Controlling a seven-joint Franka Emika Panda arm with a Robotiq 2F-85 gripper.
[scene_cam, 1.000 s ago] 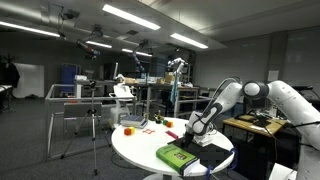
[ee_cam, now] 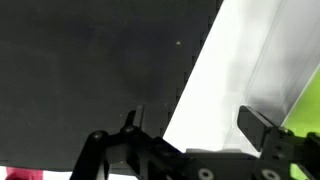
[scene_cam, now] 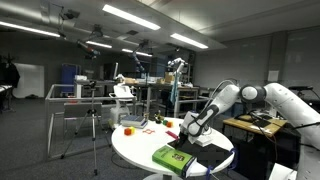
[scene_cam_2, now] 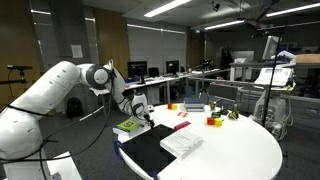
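Observation:
My gripper stands open in the wrist view, with nothing between its fingers. Below it the black mat meets the white table. A green box shows at the right edge of that view, beyond a pale strip. In exterior view 1 the same green box lies at the table's near edge, with the arm reaching over the table behind it. The gripper is too small there to make out its fingers.
A white tray-like object lies beside the black mat. Red and yellow items stand farther along the round white table, whose outer part is largely clear. A tripod stands off the table.
The arm's upper links have shifted slightly to the left in exterior view 1. The green box has shifted slightly toward the table's near edge, while the other table items look unmoved.

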